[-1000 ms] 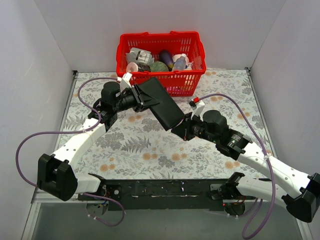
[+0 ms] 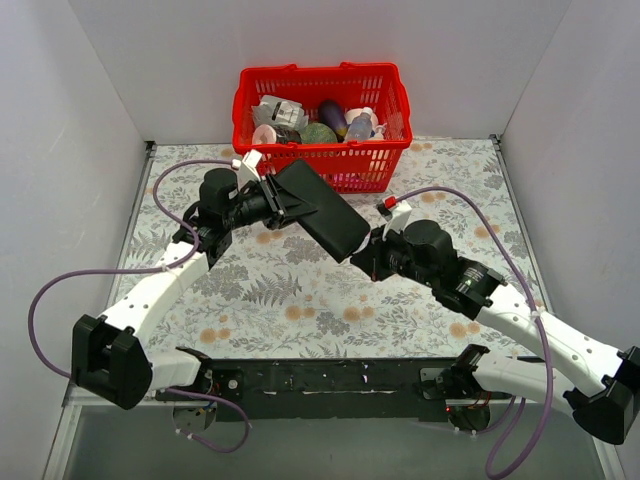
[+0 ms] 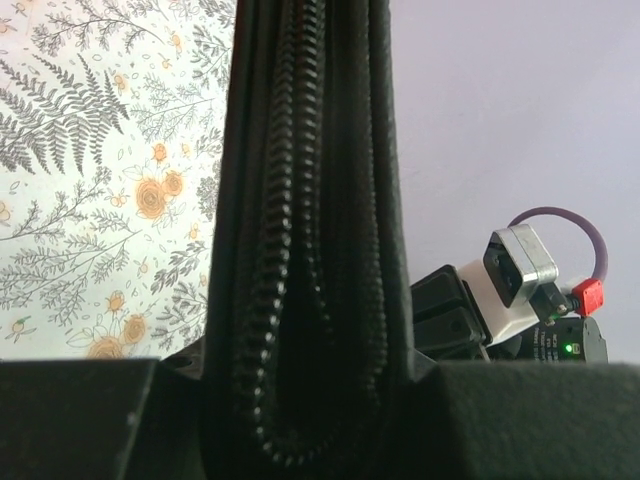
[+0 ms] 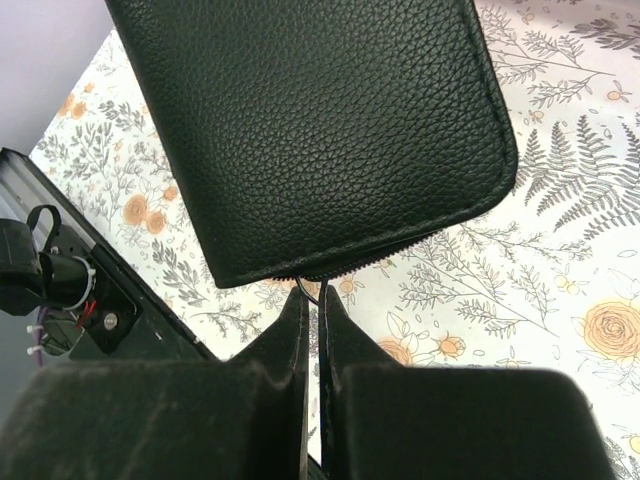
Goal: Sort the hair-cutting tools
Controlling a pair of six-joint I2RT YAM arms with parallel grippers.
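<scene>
A black leather zip case (image 2: 320, 205) hangs tilted in the air above the table, with my left gripper (image 2: 280, 205) shut on its upper end. The left wrist view looks along its zipped edge (image 3: 300, 200). My right gripper (image 2: 365, 258) is at the case's lower end. In the right wrist view the leather face (image 4: 320, 130) fills the top, and the fingertips (image 4: 300, 305) are shut just below its zip edge, at a thin dark loop that looks like the zip pull; whether they grip it I cannot tell.
A red basket (image 2: 250, 95) with several mixed items stands at the back. The floral table surface (image 2: 260, 310) below the case is clear. Walls border both sides and the back.
The case and both grippers have shifted very slightly; my right gripper is a little further right than a second ago.
</scene>
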